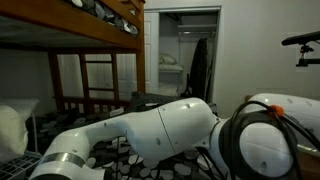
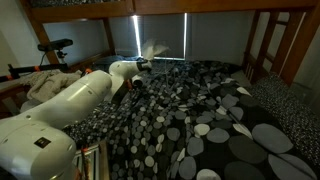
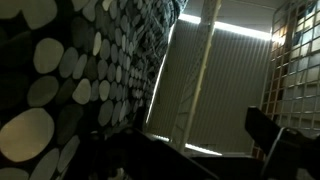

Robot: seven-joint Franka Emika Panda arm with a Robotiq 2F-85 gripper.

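Note:
My gripper is open in the wrist view, its dark fingers standing apart at the bottom with nothing seen between them. Beyond it are a patterned bedspread (image 3: 30,132) with pale round spots on the left and a wire rack (image 3: 300,60) on the right. In exterior view 1 the white arm (image 1: 150,132) crosses the foreground, and its gripper end is hidden or out of frame. A white bag-like thing (image 1: 12,130) stands at the left edge by the white wire rack (image 1: 14,167). In exterior view 2 the arm (image 2: 35,140) reaches far back toward the same white thing (image 2: 153,49).
The spotted bedspread (image 2: 210,130) covers a wide area, mostly clear. Wooden bunk-bed posts (image 2: 262,45) rise behind it. An upper bunk (image 1: 80,30) overhangs at the left, and an open closet (image 1: 195,60) stands behind.

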